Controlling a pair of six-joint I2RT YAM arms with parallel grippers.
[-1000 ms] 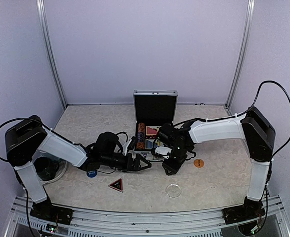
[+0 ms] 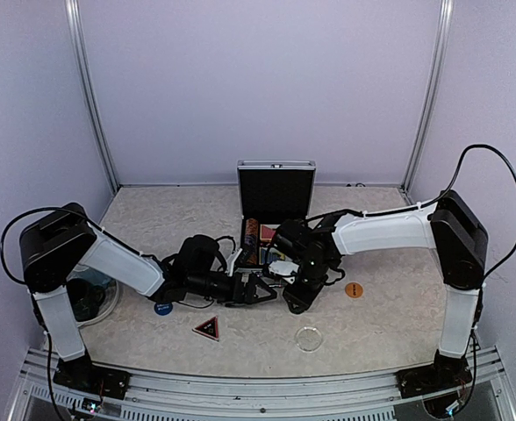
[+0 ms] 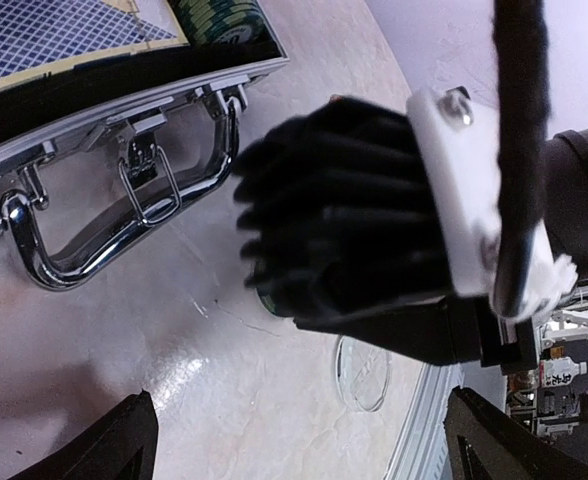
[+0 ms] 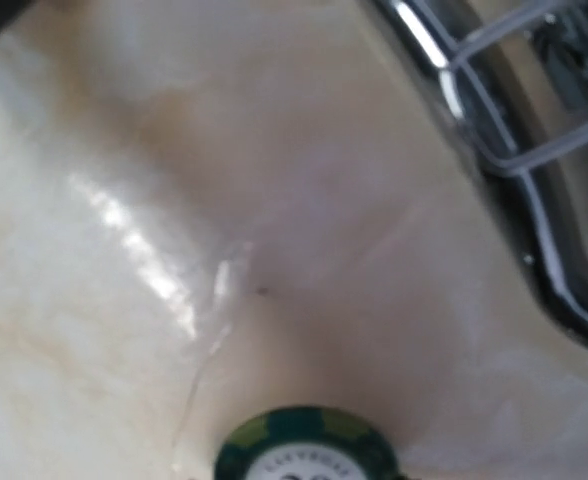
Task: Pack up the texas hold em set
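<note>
The open chip case (image 2: 275,193) stands at the back centre, holding chips and cards, its chrome handle (image 3: 54,270) toward me. My left gripper (image 2: 260,294) is open just in front of the case, near the right one. My right gripper (image 2: 291,298) is low before the case; in the left wrist view it covers much of a green chip (image 3: 266,295). That green chip (image 4: 304,450) shows at the bottom edge of the right wrist view; whether it is between the fingers cannot be seen.
A blue chip (image 2: 163,309), a triangular button (image 2: 207,328), a clear disc (image 2: 309,338) and an orange chip (image 2: 354,289) lie on the table. A clear container (image 2: 96,305) with dark contents sits at the far left. The back corners are clear.
My left gripper has moved right, toward the right gripper. The right gripper has shifted slightly left.
</note>
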